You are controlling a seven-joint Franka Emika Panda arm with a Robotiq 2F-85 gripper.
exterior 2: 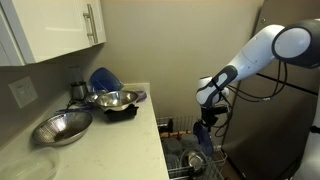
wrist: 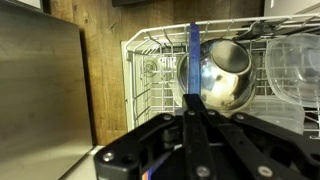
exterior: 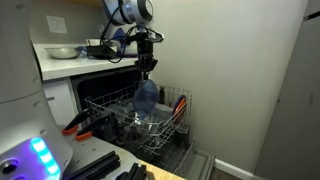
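Note:
A blue plate [exterior: 146,97] hangs upright from my gripper [exterior: 147,74], above the dishwasher rack [exterior: 165,130]. Seen from the wrist, the plate [wrist: 194,60] is edge-on, a narrow blue strip running out from between the closed fingertips. My gripper is shut on its rim. In the second exterior view the plate [exterior 2: 203,136] shows dark blue below the hand. Beneath it in the rack lies a shiny metal bowl [wrist: 226,72].
Clear containers [wrist: 295,68] fill the rack's right side in the wrist view. On the white counter [exterior 2: 120,145] stand a colander [exterior 2: 62,127], a metal bowl [exterior 2: 118,99] on a dark stand, and another blue plate [exterior 2: 103,80] behind. Much of the counter's front is bare.

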